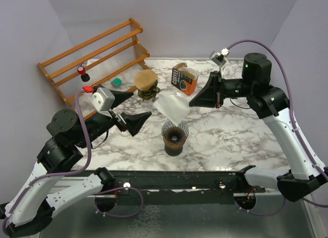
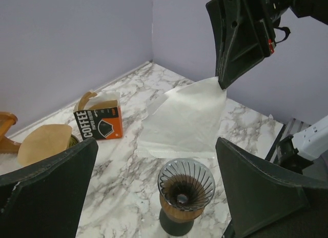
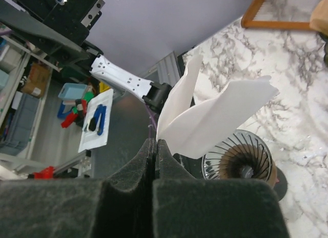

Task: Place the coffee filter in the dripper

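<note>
My right gripper (image 1: 197,102) is shut on a white paper filter (image 1: 173,105), seen also in the left wrist view (image 2: 179,120) and, with its two flaps fanned out, in the right wrist view (image 3: 210,117). Below it stands the wire dripper (image 1: 174,136) on a dark stand, its cone visible in the left wrist view (image 2: 185,186). My left gripper (image 1: 138,111) is open to the left of the filter, with nothing between its fingers.
An orange coffee filter box (image 1: 183,79) stands at the back, with brown paper filters in a small green holder (image 1: 146,80) beside it. A wooden rack (image 1: 95,58) fills the back left. The marble surface right of the dripper is clear.
</note>
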